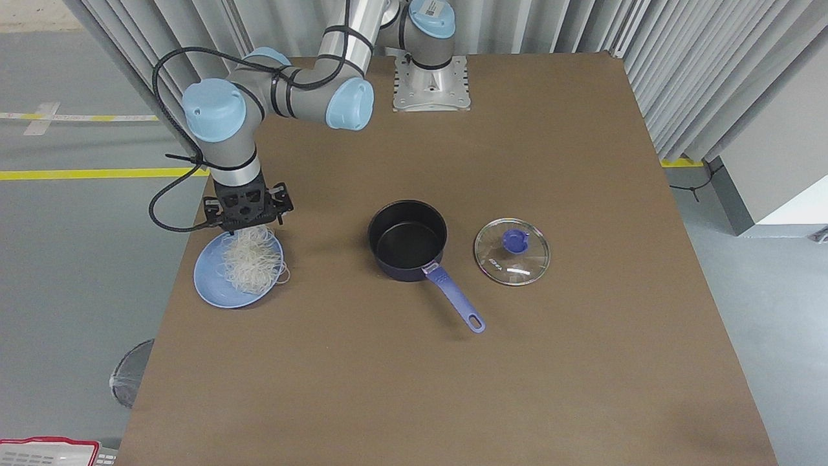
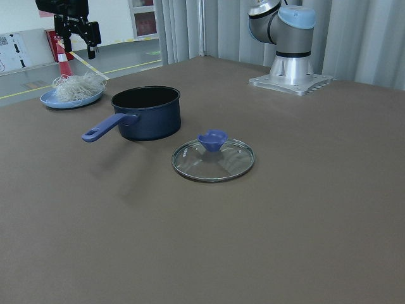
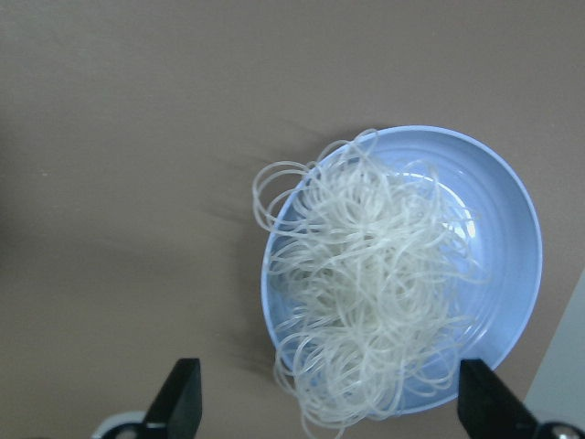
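A pile of white stringy noodles (image 1: 252,260) lies on a light blue plate (image 1: 217,287), some strands hanging over the rim. My gripper is above it, fingers apart with nothing between; in the wrist view its fingers straddle the lower part of the pile, seen from above. In the left view the gripper (image 2: 76,44) hangs clear over the noodles. Right of the plate stands a dark pot (image 1: 405,237) with a purple handle (image 1: 454,295), empty.
A glass lid (image 1: 508,268) with a blue knob lies right of the pot. The table (image 1: 543,373) is otherwise bare, with free room in front and behind. The plate is near the table's left edge.
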